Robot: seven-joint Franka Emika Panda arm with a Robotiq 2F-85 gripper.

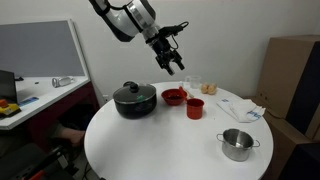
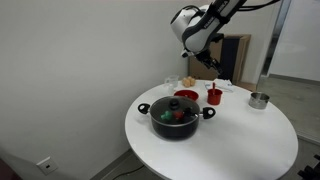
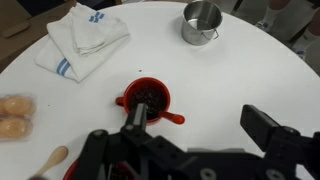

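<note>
My gripper (image 1: 175, 70) hangs in the air above the far part of the round white table, open, and nothing shows between its fingers. A red mug (image 1: 195, 109) stands below it and to the right in exterior view 1. In the wrist view, the mug (image 3: 133, 89) has dark contents, and a red-orange utensil handle (image 3: 173, 118) sticks out over its rim. Beside the mug is a red bowl (image 1: 171, 98), mostly hidden by the gripper in the wrist view. A large black pot (image 2: 174, 124) with a dark lid sits near the bowl.
A steel pot (image 1: 237, 151) stands near the table's right edge in exterior view 1. A white cloth with blue stripes (image 3: 88, 35) lies flat near several light-brown round items (image 3: 17, 105). A wooden spoon (image 3: 52, 160) is nearby. The table's front is clear.
</note>
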